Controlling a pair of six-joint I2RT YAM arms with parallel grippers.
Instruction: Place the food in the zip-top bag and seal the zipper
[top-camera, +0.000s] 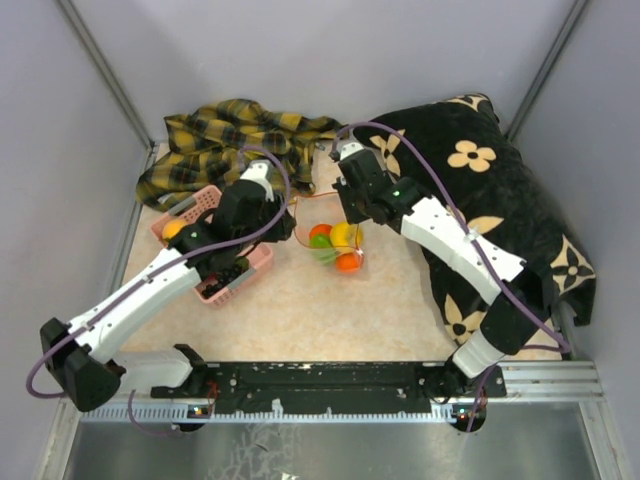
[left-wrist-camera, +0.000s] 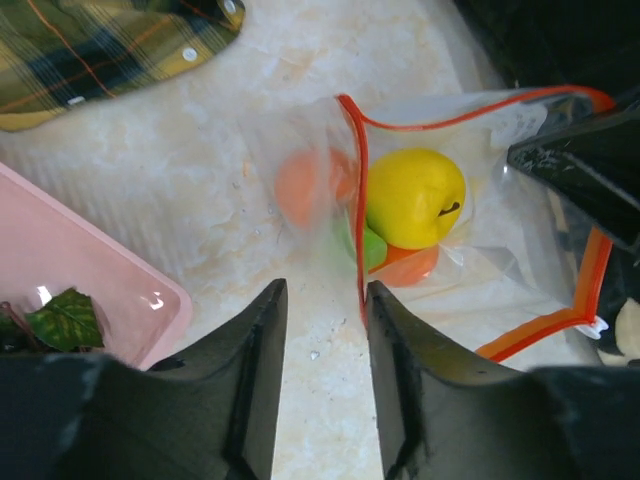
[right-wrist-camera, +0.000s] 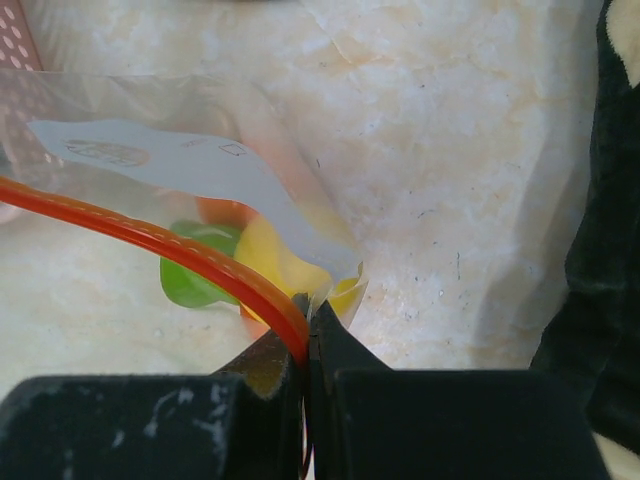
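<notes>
A clear bag with a red-orange zipper rim (left-wrist-camera: 362, 200) lies mid-table, its mouth spread between the two arms. Inside it are a yellow fruit (left-wrist-camera: 415, 197), a green piece (right-wrist-camera: 200, 262) and orange-red pieces, one of them an orange fruit (top-camera: 348, 262). My left gripper is part open at the left side of the mouth; in its wrist view the rim runs down to the right fingertip, and the gap between the fingers shows only table. My right gripper is shut on the bag's rim at the opposite side.
To the left stands a pink basket with an orange fruit (top-camera: 173, 229) and dark leafy items. A plaid cloth (top-camera: 235, 145) lies behind, and a black flowered cushion (top-camera: 455, 205) fills the right. The front of the table is bare.
</notes>
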